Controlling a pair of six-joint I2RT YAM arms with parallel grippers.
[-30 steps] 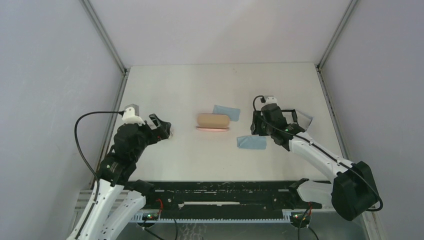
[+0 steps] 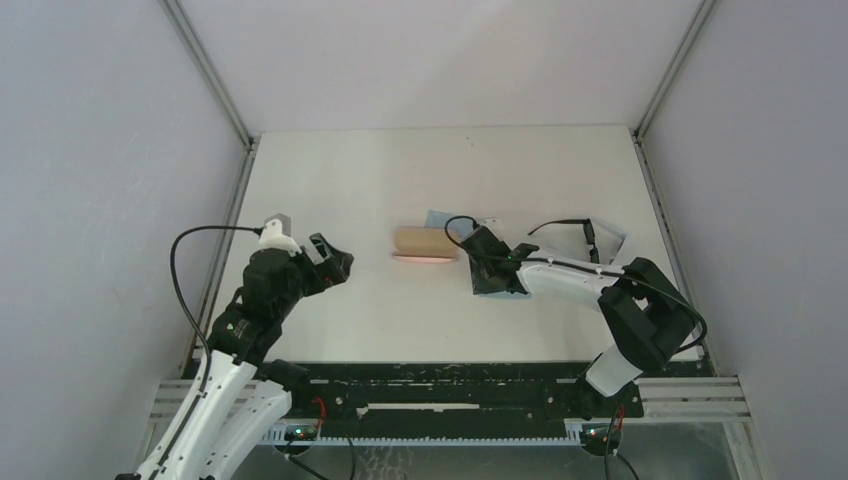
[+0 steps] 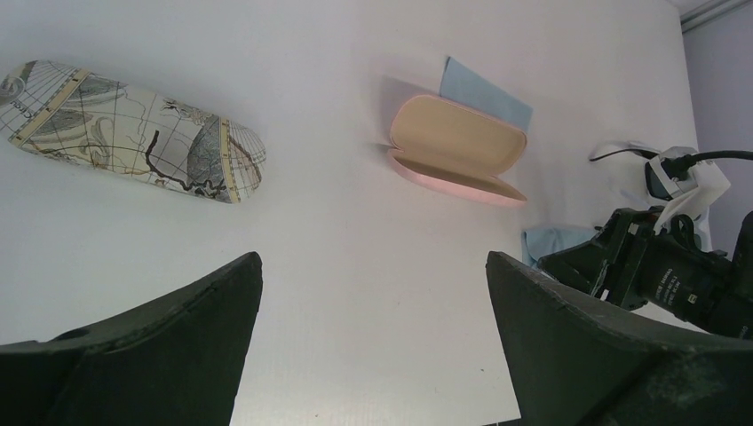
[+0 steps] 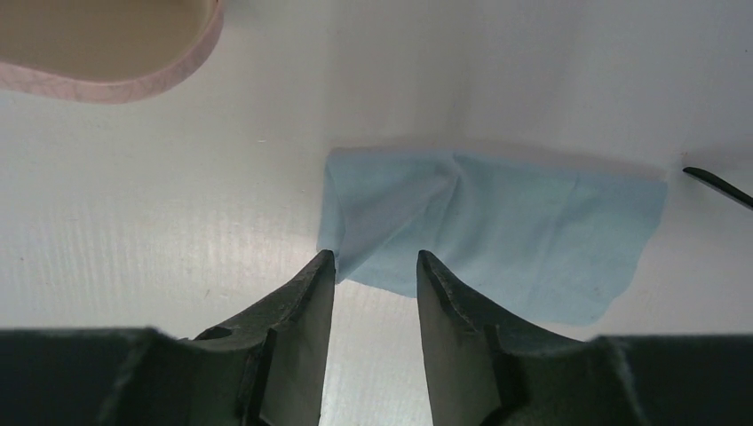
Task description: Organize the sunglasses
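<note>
Dark sunglasses (image 2: 592, 245) lie on the right of the table, one thin black arm stretched out to the left. An open tan-lined case (image 2: 424, 240) with a pink rim sits mid-table; the left wrist view shows its hollow empty. Below my right gripper is a light blue cloth (image 4: 524, 240), one corner folded over. The right fingers stand apart above its left part, with nothing visibly gripped. My left gripper is open and empty over the left side. Beside it lies a map-patterned case (image 3: 133, 129), hidden from above by the left arm.
A second blue cloth (image 3: 484, 93) lies partly behind the tan case. Bare table (image 2: 400, 310) spreads in front of the case, and the back is clear too. The right arm (image 2: 570, 280) reaches in low past the sunglasses.
My right gripper has moved left and toward the front, from beside the sunglasses to over the front blue cloth, now mostly covering it. The left arm has shifted slightly right.
</note>
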